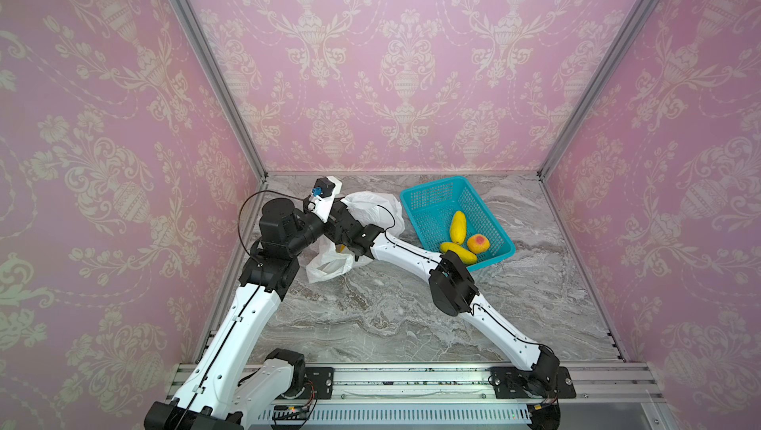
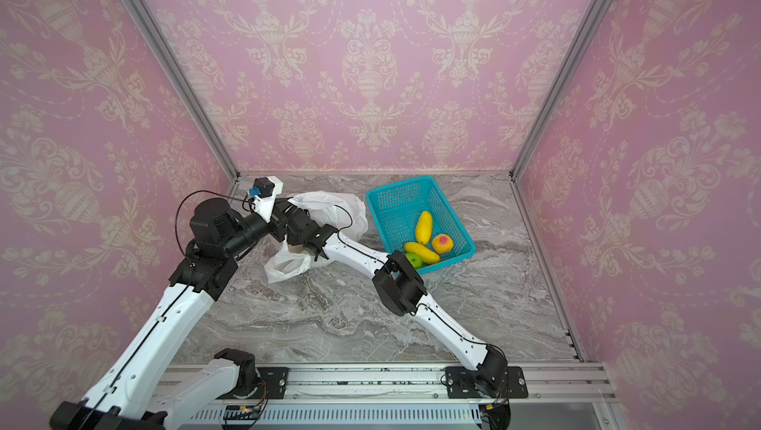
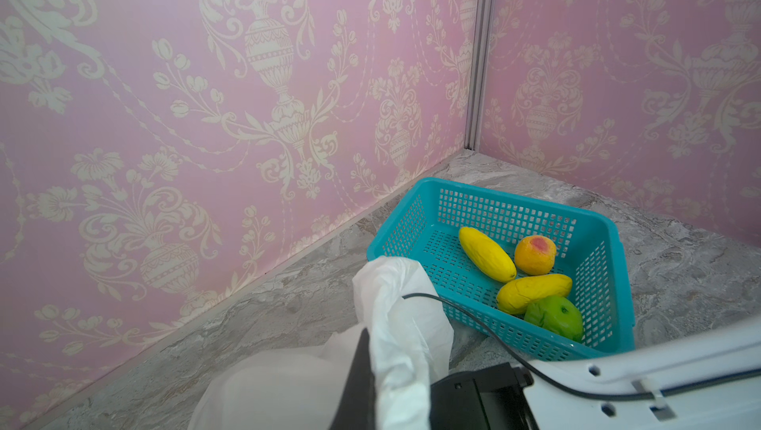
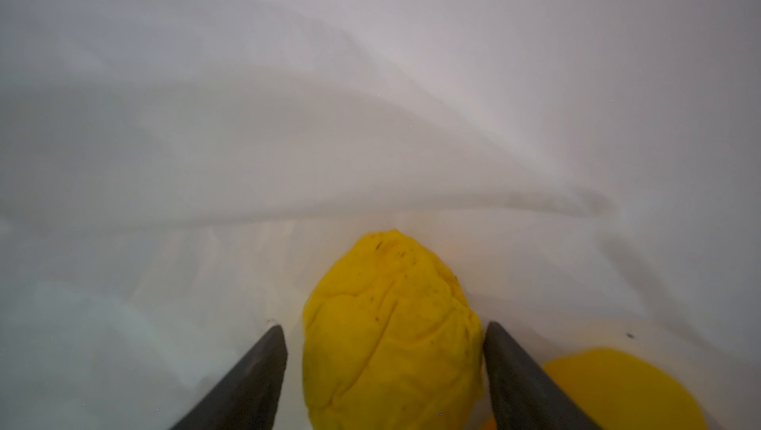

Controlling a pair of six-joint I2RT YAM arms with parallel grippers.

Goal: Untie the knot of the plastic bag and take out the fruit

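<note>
A white plastic bag (image 1: pixel 372 209) lies open at the left of the table, partly hidden by both arms. In the left wrist view, my left gripper is shut, with thin bag plastic draped up over and beside its dark finger. My right gripper reaches inside the bag. Its fingers stand part open around a wrinkled yellow fruit (image 4: pixel 392 335). The right finger (image 4: pixel 507 366) is close against the fruit; a gap shows at the left one. Another smooth yellow fruit (image 4: pixel 630 390) lies to the right, with a sliver of orange beside it.
A blue basket (image 3: pixel 515 196) stands right of the bag, holding two long yellow fruits (image 3: pixel 485 254), a peach (image 3: pixel 535 255) and a green apple (image 3: pixel 555 316). My right arm passes close by its near corner. Marble tabletop (image 1: pixel 547 303) is clear at the right and front.
</note>
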